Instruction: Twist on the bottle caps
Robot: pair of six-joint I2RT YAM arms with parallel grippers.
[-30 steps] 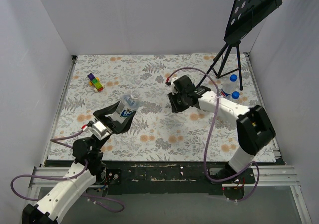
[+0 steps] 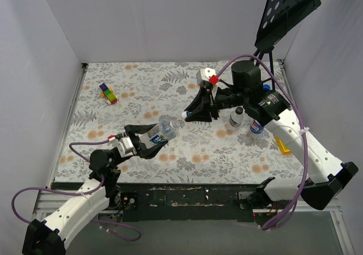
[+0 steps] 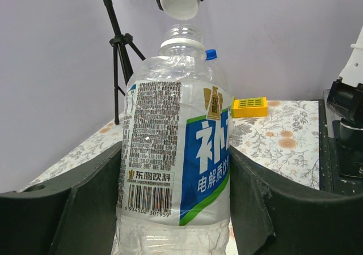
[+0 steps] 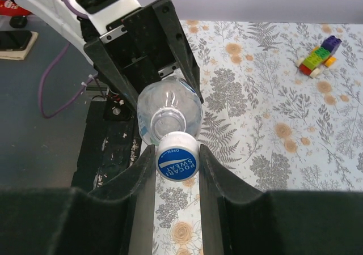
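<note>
A clear bottle with a blue-and-white label (image 3: 170, 147) stands between the fingers of my left gripper (image 2: 157, 139), which is shut on its body. Its mouth (image 3: 183, 33) is bare, and in the top view it leans right toward the other arm. My right gripper pinches a white cap (image 4: 177, 156) with a blue top between its fingertips. The cap (image 3: 179, 0) hangs just above the bottle mouth in the left wrist view, open side toward it, with a gap between. In the top view the cap (image 2: 186, 115) is up and right of the mouth.
Bottles (image 2: 236, 117) stand at the right under my right arm, one with a blue label (image 2: 256, 127). A yellow box (image 3: 250, 107) lies there too. A black stand (image 2: 266, 62) rises at the back right. Colored toy blocks (image 2: 108, 93) lie far left; the middle is clear.
The left gripper has carried the bottle rightward and tipped it further toward the right. My right arm has swung right, and its gripper has shifted slightly left with the cap now visible.
</note>
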